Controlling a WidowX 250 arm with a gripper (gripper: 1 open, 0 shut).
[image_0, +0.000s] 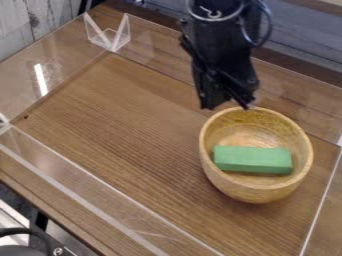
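A wooden bowl sits on the right of the table, holding a green rectangular block. My dark gripper hangs above and just behind the bowl at the top centre of the camera view. It appears shut, with nothing visible between its fingers, though its dark tips are hard to make out.
A clear plastic holder stands at the back left. The wooden table is bare across its left and middle. A dark cable or object lies at the lower-left edge.
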